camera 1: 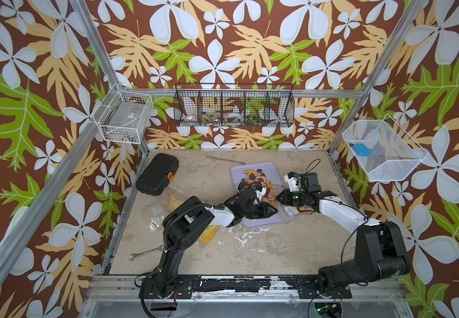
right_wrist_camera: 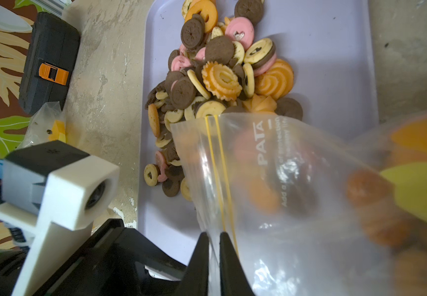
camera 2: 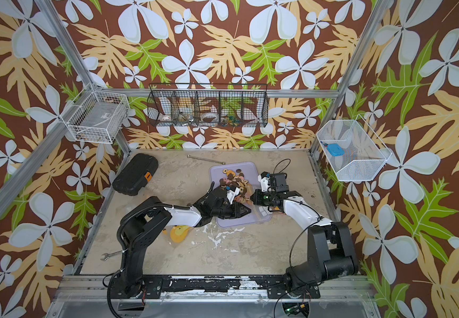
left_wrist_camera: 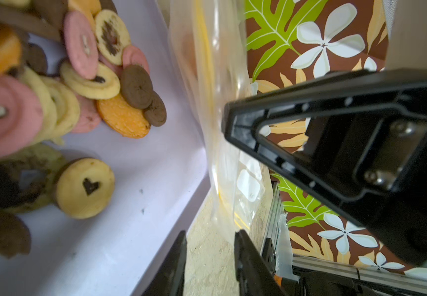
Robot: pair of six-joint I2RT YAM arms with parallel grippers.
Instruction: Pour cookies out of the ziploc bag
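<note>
The clear ziploc bag [right_wrist_camera: 292,197], with a yellow zip line, hangs over the lavender tray [right_wrist_camera: 331,74]; blurred cookies show through its plastic. My right gripper is shut on the bag's mouth edge, its fingertips close together with film between them. My left gripper stands open beside the bag's lower corner, table visible between its fingers, nothing held. A pile of cookies [right_wrist_camera: 223,81] in pink, brown, orange and yellow lies on the tray. From above, the two grippers face each other over the tray's near right part, hiding much of the bag.
A black case [camera 1: 157,173] lies at the back left, with a clear bag [camera 1: 154,216] nearer. A yellow item [camera 2: 178,233] lies partly under the left arm. Wrenches [camera 1: 145,253] rest at front left and at the back. The front middle table is free.
</note>
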